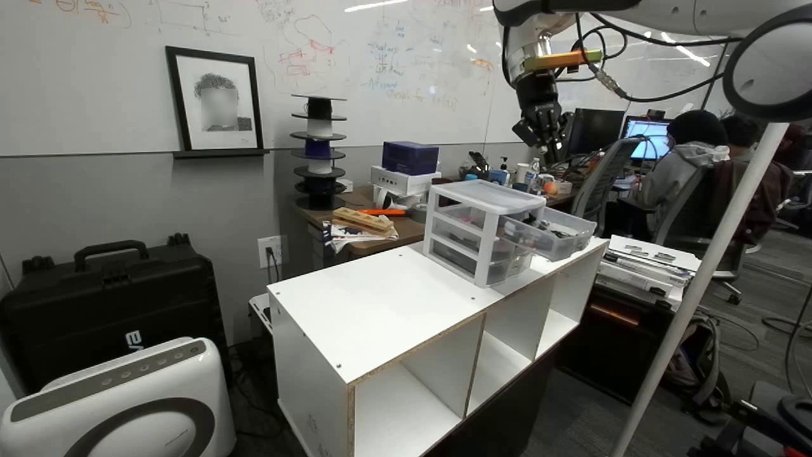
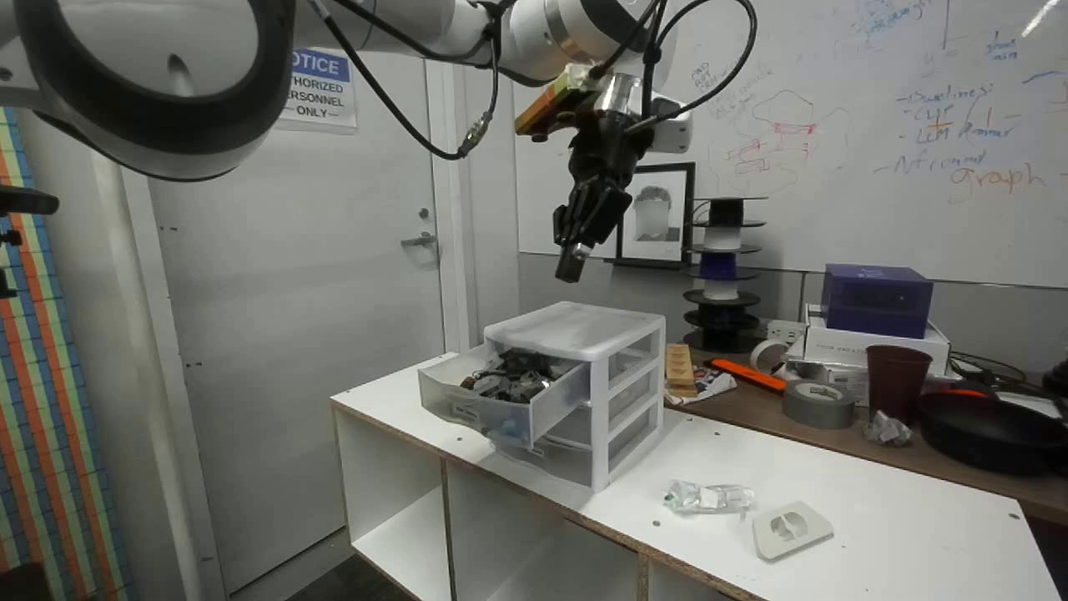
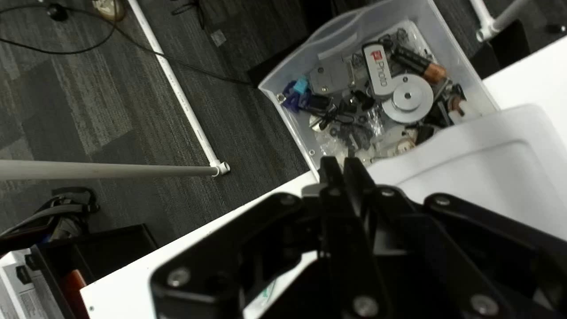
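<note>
My gripper is shut, its two black fingertips close together with a narrow gap. A small grey piece [image 3: 312,189] shows beside the left finger, mostly hidden; its shape is unclear. In exterior view 2 the gripper [image 2: 571,265] hangs tilted above the clear plastic drawer unit [image 2: 576,325], apart from it. The unit's top drawer [image 2: 430,392] is pulled out, full of small parts. In the wrist view a silver disc [image 3: 420,101], a white Photo stick [image 3: 378,71] and a copper-topped battery [image 3: 433,72] lie in it.
The unit stands on a white shelf [image 1: 365,304]. To its right lie a clear plastic packet [image 2: 708,497] and a pale tray-like piece [image 2: 766,541]. A white pole [image 1: 696,297] rises in front of exterior view 1. The far shelf end is clear.
</note>
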